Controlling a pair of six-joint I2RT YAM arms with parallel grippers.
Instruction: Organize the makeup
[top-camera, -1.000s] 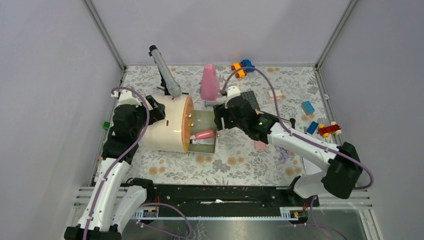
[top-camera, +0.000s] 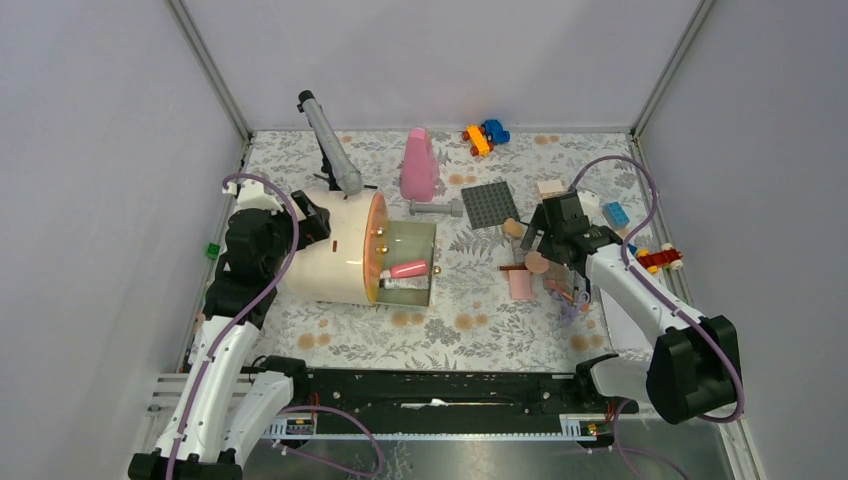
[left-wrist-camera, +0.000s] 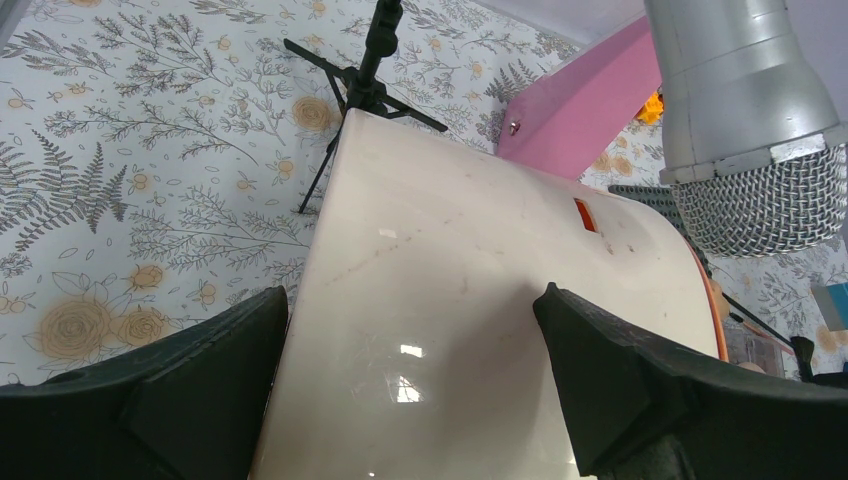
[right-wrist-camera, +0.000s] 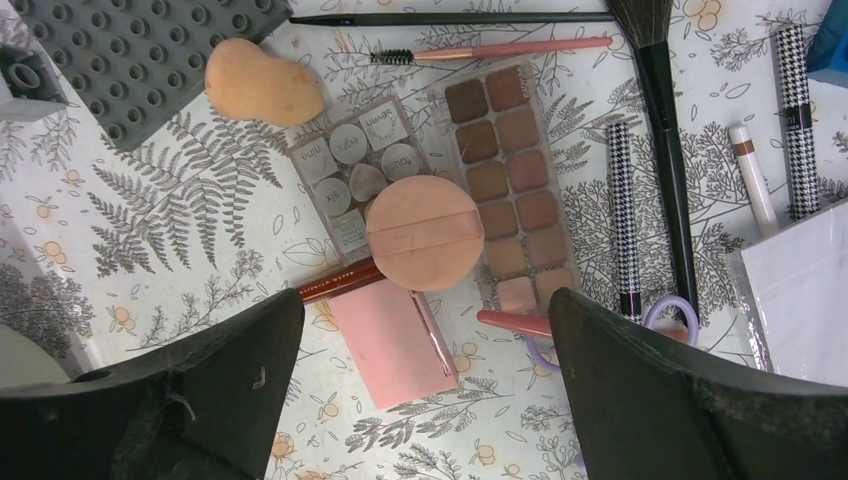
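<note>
A cream cylindrical organizer lies at centre-left, its drawer pulled out holding a pink tube and a white tube. My open left gripper is over the organizer's body. My open right gripper hangs above loose makeup: a round puff, beige sponge, eyeshadow palette, clear palette, pink compact, several brushes and pencils.
A telescope-like microphone stand, pink object, grey plate and toy vehicles stand toward the back. The front middle of the table is mostly clear.
My right arm has moved from beside the drawer rightward to above the loose makeup. My left arm has stayed still.
</note>
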